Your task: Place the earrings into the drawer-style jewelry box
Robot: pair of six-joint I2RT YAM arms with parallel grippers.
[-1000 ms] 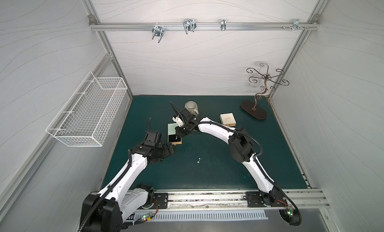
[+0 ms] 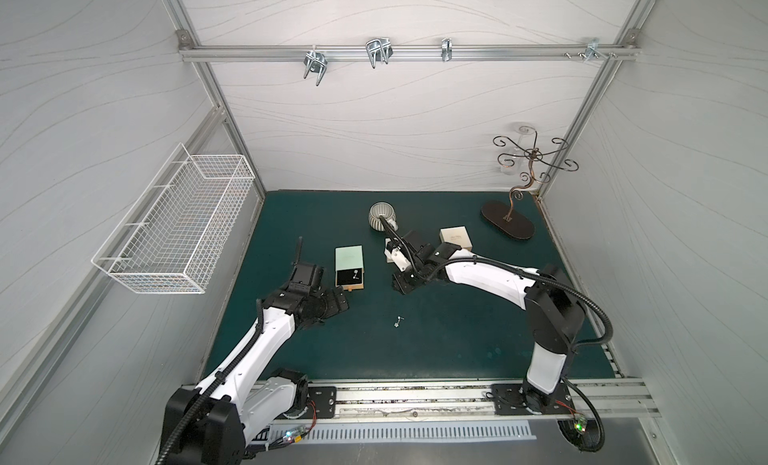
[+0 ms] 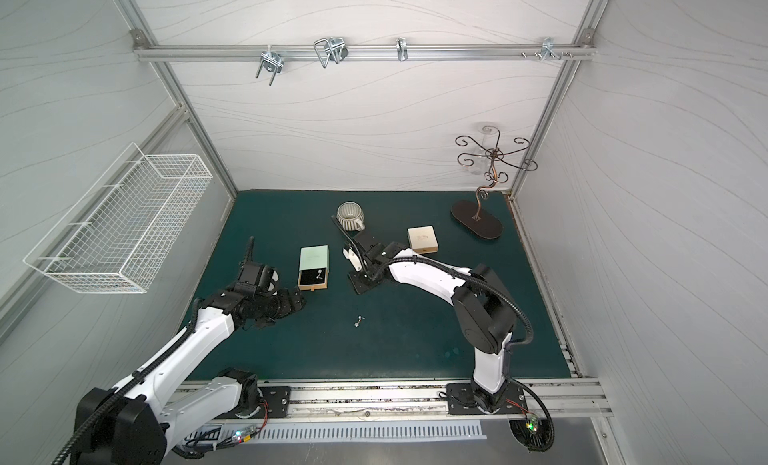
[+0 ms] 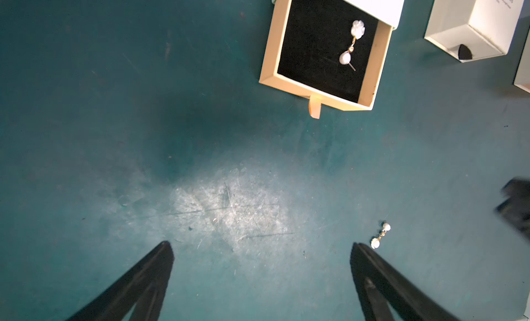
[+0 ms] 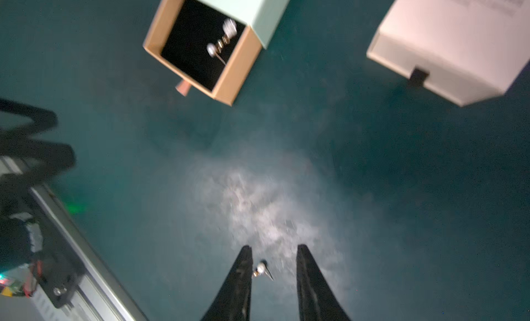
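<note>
The mint-green jewelry box [image 3: 314,257] stands with its drawer [image 4: 315,92] pulled partly out toward the front, black padding inside. On that padding lies one pearl earring [image 4: 346,57]. A second earring [image 2: 398,321] rests on the bare mat, front right of the box. My right gripper is open and hangs above the mat right of the box; the loose earring [image 5: 260,269] appears beyond its fingertips, nearer the left one, with nothing held. Left of the box my left gripper stands open, its fingers wide apart and empty.
A cream box [image 2: 456,238] and a ribbed cup [image 3: 350,216] stand behind the right arm. At the back right is a scrolled metal stand [image 2: 508,219]. A wire basket [image 2: 176,225] hangs on the left wall. The front of the mat is clear.
My right gripper has moved right, from over the jewelry box to above the mat beside it. An earring now shows plainly in the drawer. The left arm and the loose earring have stayed put.
</note>
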